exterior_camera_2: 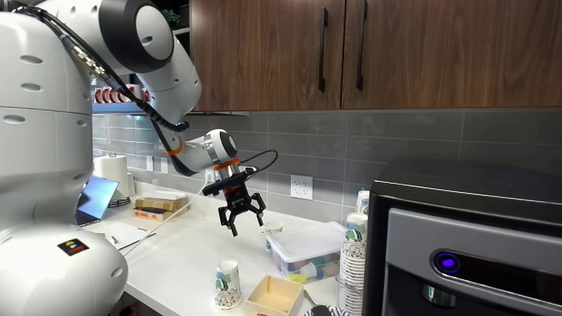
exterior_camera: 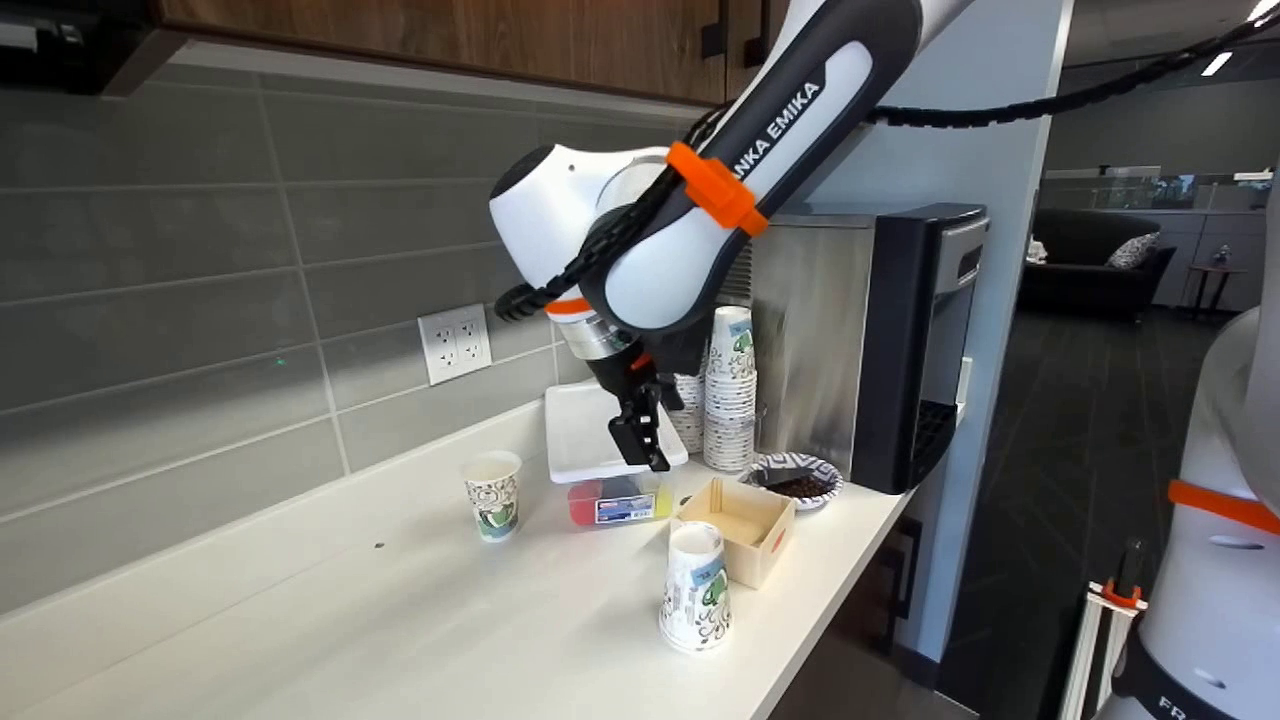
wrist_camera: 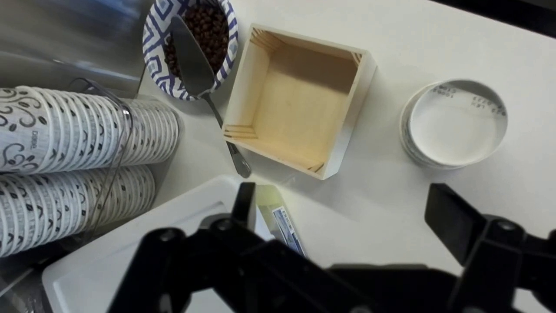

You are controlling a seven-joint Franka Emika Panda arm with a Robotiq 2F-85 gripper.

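Observation:
My gripper (exterior_camera_2: 246, 228) hangs in the air above the counter, its fingers spread wide with nothing between them. In the wrist view, the upturned paper cups (wrist_camera: 458, 124) lie beyond the right finger (wrist_camera: 454, 221), and an open wooden box (wrist_camera: 299, 99) sits left of them. The same cups (exterior_camera: 696, 590) stand rim down near the counter's front edge in exterior view 1. A single upright cup (exterior_camera: 493, 494) is near the wall. Behind the box is a clear plastic bin (exterior_camera: 620, 500) with a white lid (exterior_camera: 600, 432) on top.
A patterned bowl (wrist_camera: 156, 52) of coffee beans holds a dark scoop (wrist_camera: 191, 57). Tall cup stacks (exterior_camera: 729, 408) stand beside the steel-sided machine (exterior_camera: 816, 336). A wall outlet (exterior_camera: 455, 343) is behind the arm. Bare counter (exterior_camera: 360, 624) stretches to the left.

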